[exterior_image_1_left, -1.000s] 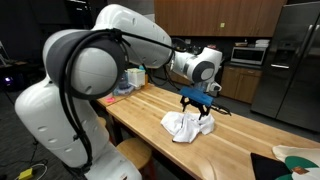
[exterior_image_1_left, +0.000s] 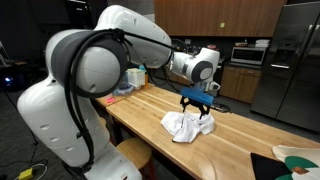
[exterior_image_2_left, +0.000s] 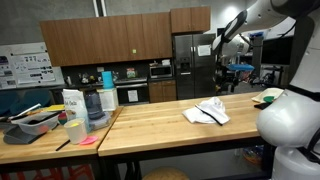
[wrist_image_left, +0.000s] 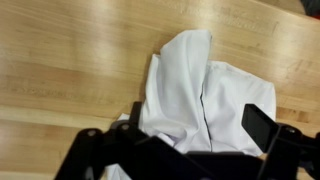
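Observation:
A crumpled white cloth (exterior_image_1_left: 187, 124) lies on the wooden table, bunched into folds. In the wrist view the cloth (wrist_image_left: 190, 100) fills the middle and right, one folded tip pointing away from the gripper. My gripper (exterior_image_1_left: 196, 102) hangs above it, fingers pointing down. Seen from the wrist, the gripper stands open, its two dark fingers wide apart with cloth below the gap. No part of the cloth is visibly raised between them. In exterior view 2 the cloth (exterior_image_2_left: 207, 112) lies near the table's right part.
The wooden table (exterior_image_1_left: 225, 145) is bare around the cloth. A black item (exterior_image_1_left: 268, 167) and a green-and-white tray (exterior_image_1_left: 297, 155) lie at the right. In exterior view 2, several containers, among them a yellow-white cup (exterior_image_2_left: 75, 130), crowd the far left.

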